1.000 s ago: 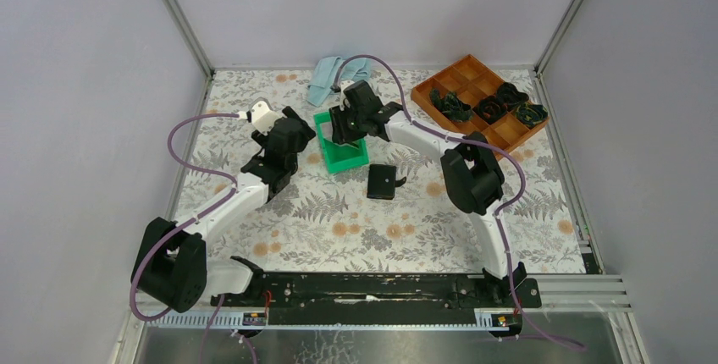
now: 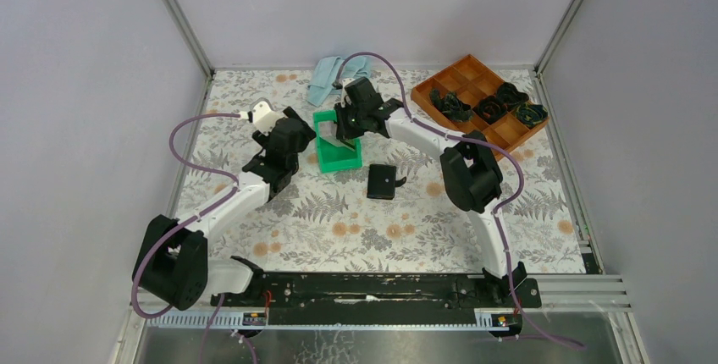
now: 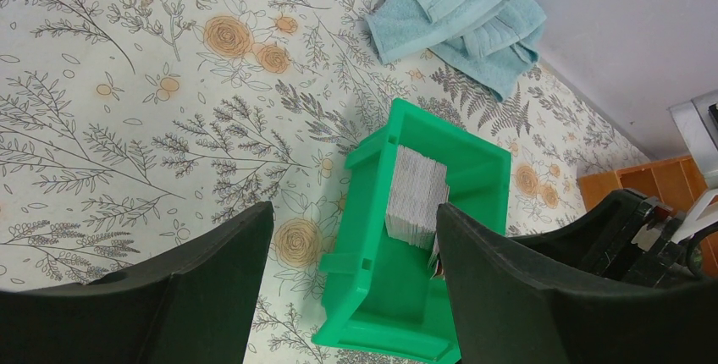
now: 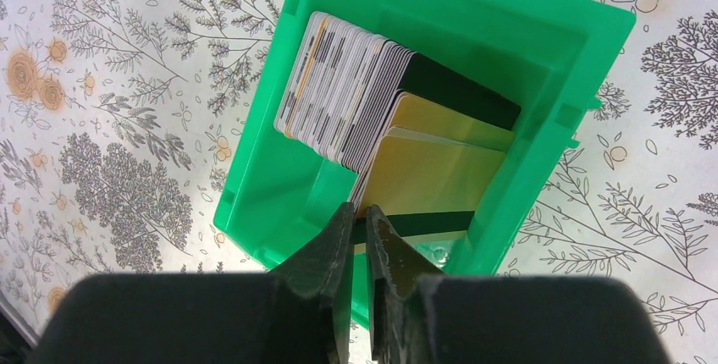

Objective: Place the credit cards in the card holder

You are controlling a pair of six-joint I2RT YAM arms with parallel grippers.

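A green box (image 4: 542, 203) holds a leaning row of cards (image 4: 343, 89) with white edges, plus gold cards (image 4: 440, 173) lying slanted at the end of the row. Over the box in the top view, my right gripper has its fingertips close together with a narrow gap, right at the near corner of the gold cards. Whether a card is pinched there cannot be made out. To the box's left, my left gripper is open and empty, one finger overlapping the box in its view. The black card holder (image 2: 382, 181) lies on the table, apart from both grippers.
A blue towel (image 2: 330, 76) lies behind the box. An orange-brown compartment tray (image 2: 464, 74) with dark coiled items stands at the back right. The front of the patterned tabletop (image 2: 381, 237) is clear.
The green box has shifted and turned slightly, its front end a little to the left. My right gripper's fingers look closer together over it. The left arm and the card holder stayed put.
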